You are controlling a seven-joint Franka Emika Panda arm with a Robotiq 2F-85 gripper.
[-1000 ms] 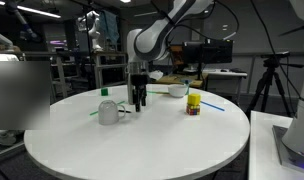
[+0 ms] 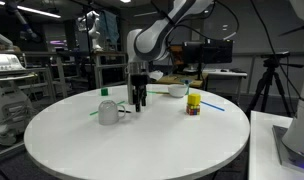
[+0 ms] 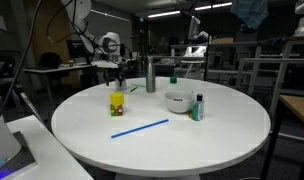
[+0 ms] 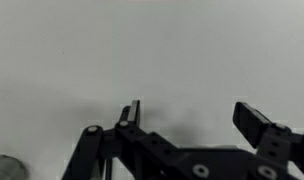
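My gripper is open, with bare white table between its fingers in the wrist view. In exterior view 1 the gripper (image 2: 139, 100) points down, low over the middle of the table, just right of a grey mug (image 2: 109, 113). Part of the mug (image 4: 6, 168) shows at the lower left of the wrist view. A thin dark object, perhaps a marker, lies partly hidden below the left finger (image 4: 134, 114). From exterior view 2, the gripper is small and far back, and its fingers are hard to make out.
Around the round white table (image 3: 212, 155) stand a yellow-topped object (image 3: 117, 104), a white bowl (image 3: 179, 103), a small bottle (image 3: 198, 108) and a tall metal bottle (image 3: 150, 77). A long blue stick (image 3: 140, 128) lies in front. The near part of the table is clear in exterior view 1.
A flat grey patch that covered part of the left edge in exterior view 1 a second ago is gone. The arm and objects show no clear movement.
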